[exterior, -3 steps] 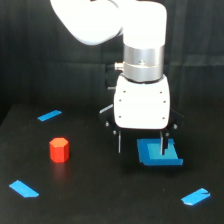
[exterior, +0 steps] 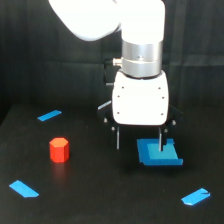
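Observation:
My gripper [exterior: 138, 147] hangs from the white arm in the middle of the view. Its two thin fingers stand wide apart, so it is open, and nothing shows between them. A red block [exterior: 59, 150] with an angular outline rests on the dark table at the left, well apart from the gripper. At the right is a shallow blue tray [exterior: 161, 160], partly behind the hand and the right-hand finger. The tray's far part is hidden; no object shows inside it.
Blue tape strips lie on the dark table: one at the back left [exterior: 49, 115], one at the front left [exterior: 24, 188] and one at the front right [exterior: 196, 197]. Between the red block and the tray the table is clear, as is the front middle.
My gripper has shifted slightly up and to the left in the view, its fingers still apart. The red block and the tray have not visibly moved.

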